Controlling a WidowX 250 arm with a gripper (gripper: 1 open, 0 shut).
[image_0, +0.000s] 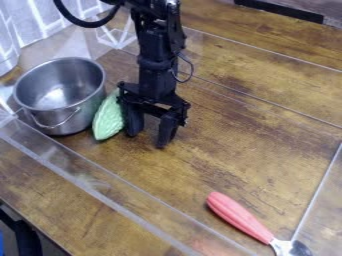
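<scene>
The black gripper (150, 122) is low over the wooden table, directly beside a pale green bumpy vegetable (110, 118), whose right side it partly covers. Its fingers are open, with the vegetable outside them to the left, not held. A steel bowl (60, 92) stands just left of the vegetable.
A tool with a red handle (238, 215) lies at the front right. The wooden table (254, 120) is clear to the right and behind. Clear plastic edging runs across the front left and along the right.
</scene>
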